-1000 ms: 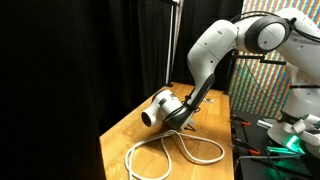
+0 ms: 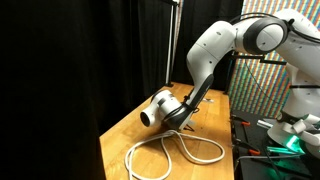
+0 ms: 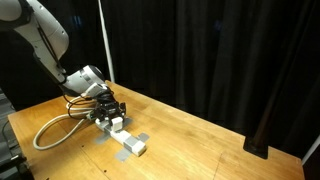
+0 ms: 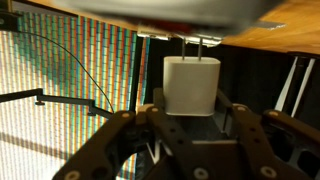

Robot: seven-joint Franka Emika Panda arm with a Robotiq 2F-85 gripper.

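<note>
A white two-prong plug (image 4: 190, 85) is held between the black fingers of my gripper, which is shut on it. Its two metal prongs (image 4: 191, 47) point to the top of the wrist view, toward a blurred grey-white shape (image 4: 180, 12). Whether the prongs touch or enter that shape cannot be made out. Exterior view 2 has the gripper (image 3: 109, 111) low over the table, at the far end of a white power strip (image 3: 127, 142). In exterior view 1 the arm itself mostly hides the gripper and plug.
A pale cord (image 2: 134, 158) lies looped on the wooden table (image 2: 118, 137) beside the arm. Black curtains (image 3: 220, 70) hang behind. To the right of the strip, the tabletop (image 3: 210, 145) is bare.
</note>
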